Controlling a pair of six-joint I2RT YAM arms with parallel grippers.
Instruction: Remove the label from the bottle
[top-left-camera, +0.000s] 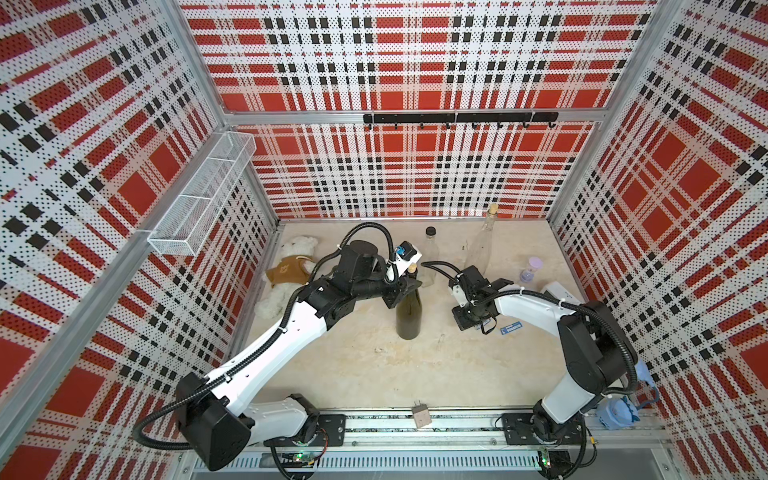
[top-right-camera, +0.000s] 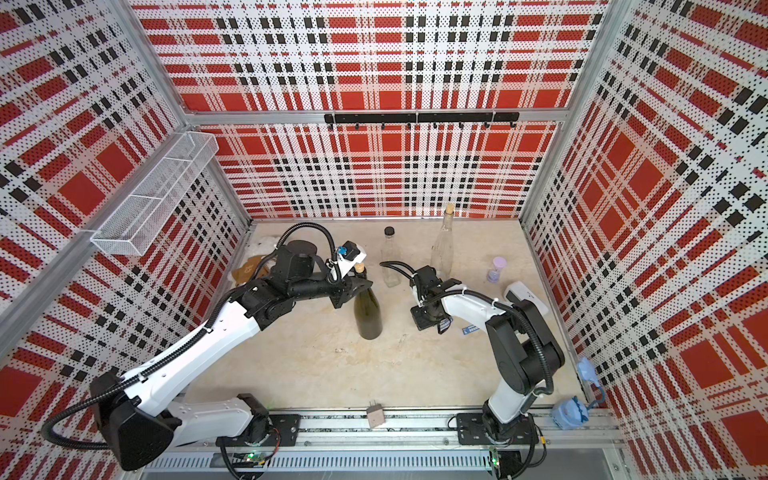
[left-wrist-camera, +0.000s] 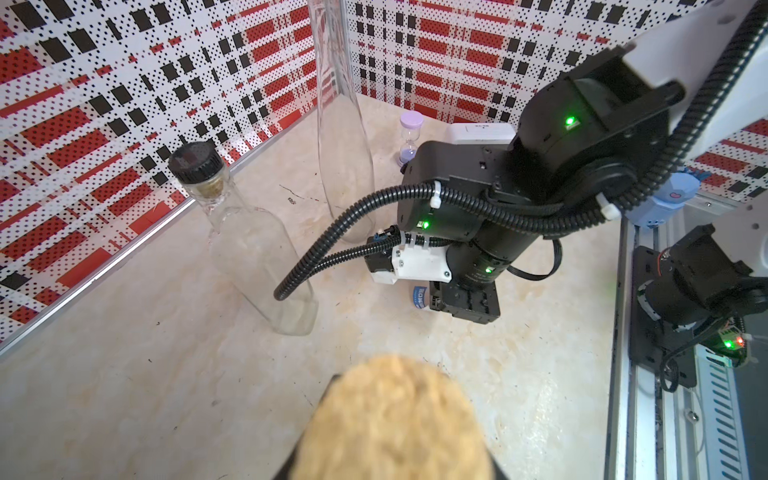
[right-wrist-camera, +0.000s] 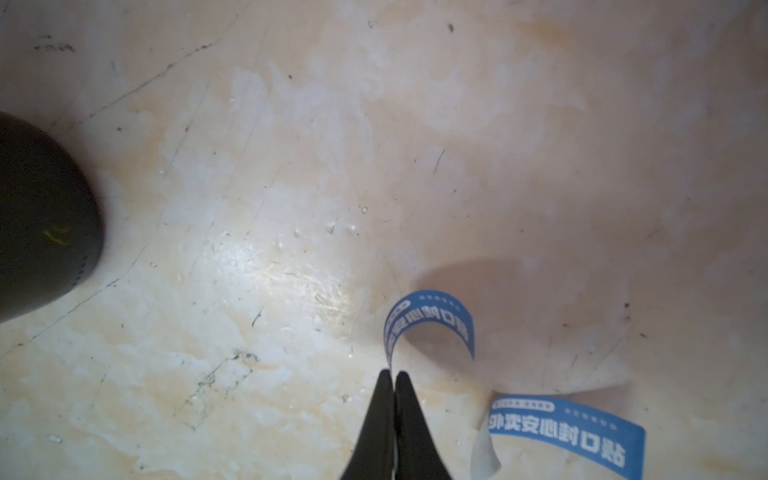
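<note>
In the top views a dark green bottle (top-left-camera: 408, 318) stands upright at centre, my left gripper (top-left-camera: 404, 281) shut on it at the neck; its cork (left-wrist-camera: 392, 416) fills the bottom of the left wrist view. My right gripper points down at the table right of the bottle, shut on the end of a curled blue-and-white label (right-wrist-camera: 440, 308). A second blue label (right-wrist-camera: 564, 424) lies on the table beside it, to the lower right in the right wrist view.
Two clear bottles (left-wrist-camera: 264, 272) (left-wrist-camera: 342, 152) stand behind my right gripper. An hourglass (top-right-camera: 496, 270) and a white object (top-right-camera: 526, 297) are at the right. A plush toy (top-left-camera: 284, 276) lies at the left. The front middle of the table (top-right-camera: 320, 376) is clear.
</note>
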